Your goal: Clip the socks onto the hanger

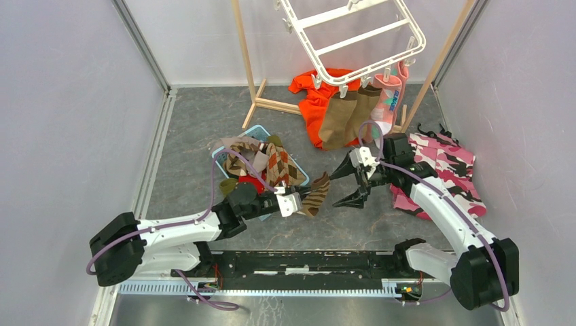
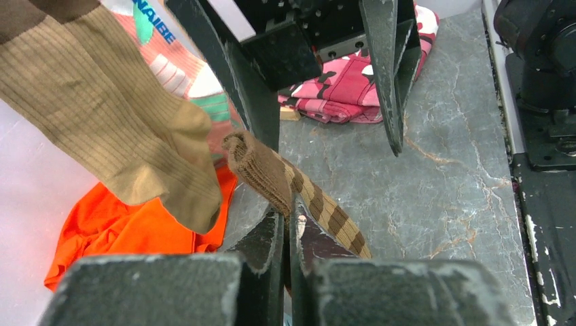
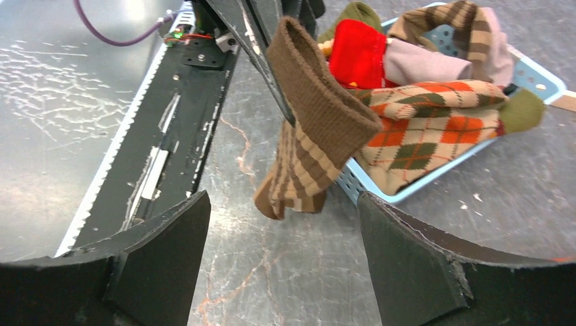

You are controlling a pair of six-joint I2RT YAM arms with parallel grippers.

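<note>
A brown striped sock [image 1: 316,195] hangs from my left gripper [image 1: 306,193], which is shut on it; in the left wrist view its cuff [image 2: 258,170] sticks up from the fingertips. My right gripper [image 1: 346,186] stands open just right of the sock, facing it, with nothing between its fingers. The white hanger [image 1: 360,34] at the top carries clipped socks: olive-brown ones [image 1: 339,119] and pink patterned ones [image 1: 386,102]. More socks and cloths [image 3: 428,122] lie in a blue basket [image 3: 380,190] left of the held sock.
An orange cloth [image 1: 312,109] is behind the olive socks. Pink camouflage fabric [image 1: 448,190] lies at the right under my right arm. Wooden stand posts [image 1: 241,47] flank the hanger. The grey floor between basket and front rail is mostly clear.
</note>
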